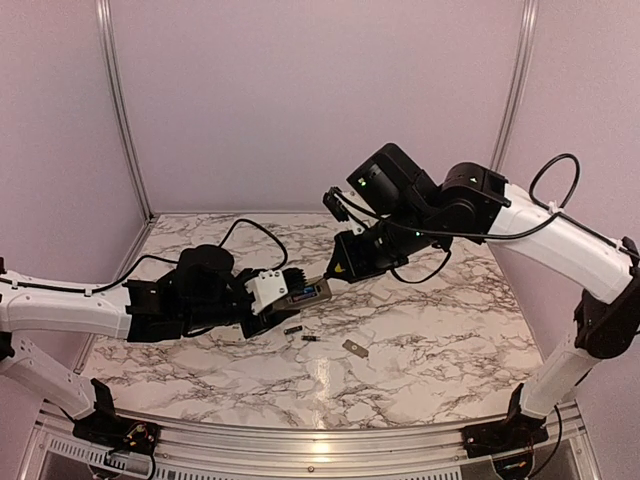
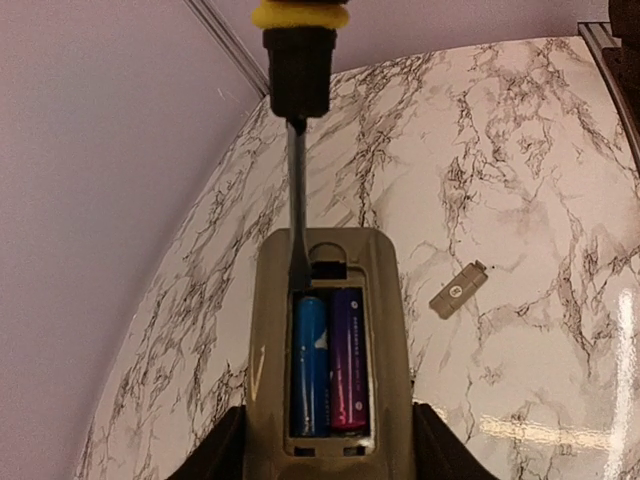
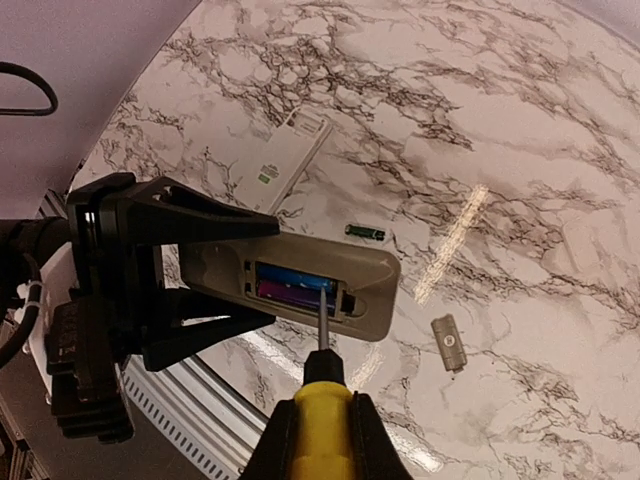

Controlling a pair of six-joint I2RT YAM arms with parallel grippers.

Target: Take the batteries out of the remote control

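Note:
My left gripper [image 1: 288, 295] holds the grey remote [image 2: 275, 370] in the air, back open, with a blue battery [image 2: 311, 365] and a purple battery [image 2: 348, 360] in its compartment. My right gripper is shut on a yellow-handled screwdriver [image 3: 323, 420], whose metal tip reaches the compartment's end by the batteries; whether it touches them I cannot tell.
The battery cover [image 3: 448, 343] lies on the marble table [image 1: 430, 360]. A small green battery [image 3: 364, 232] and a white flat object [image 3: 280, 160] also lie there, below the held remote. The front right of the table is clear.

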